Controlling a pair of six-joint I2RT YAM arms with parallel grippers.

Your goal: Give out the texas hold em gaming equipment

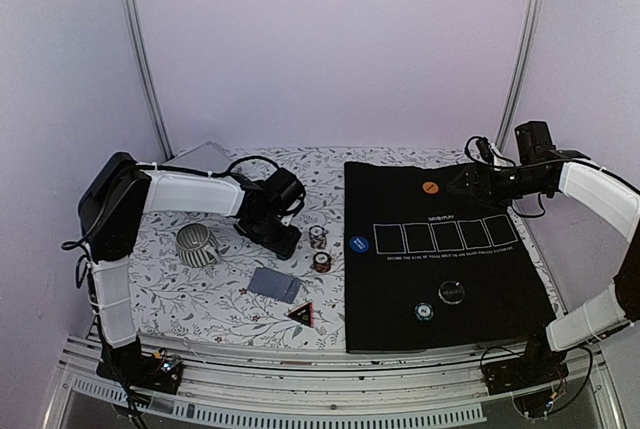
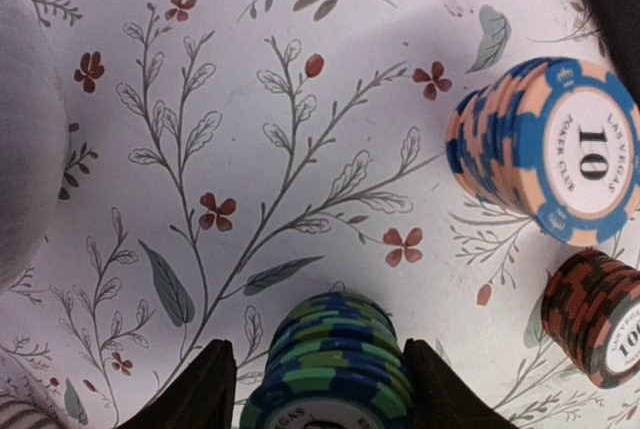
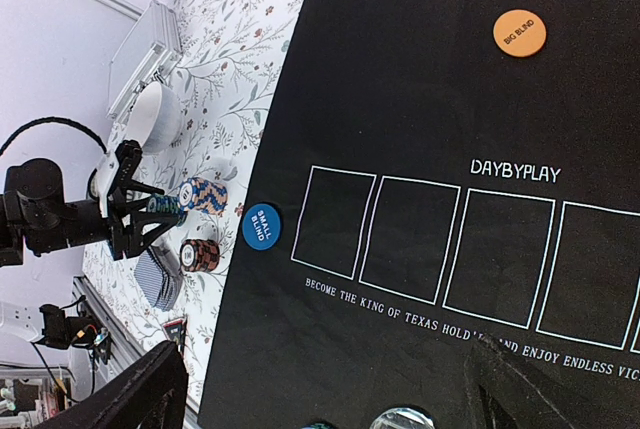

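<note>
My left gripper is part open around a green-and-blue chip stack [image 2: 330,339] on the floral surface; whether the fingers touch it is unclear. Beside it stand a blue-and-peach "10" stack [image 2: 585,149] and a red-and-black stack [image 2: 590,299]. On the black mat [image 3: 400,99] lie an orange "BIG BLIND" disc [image 3: 520,33], a blue "SMALL BLIND" disc [image 3: 261,226], a clear disc [image 1: 451,293] and a green chip [image 1: 424,311]. My right gripper [image 1: 478,182] hangs open over the mat's back right, nothing between its fingers.
A grey card deck [image 1: 273,285] and a triangular piece [image 1: 301,314] lie at the front left. A striped container [image 1: 197,245] stands further left. A silver case [image 3: 140,54] and white bowl [image 3: 155,119] are at the back left.
</note>
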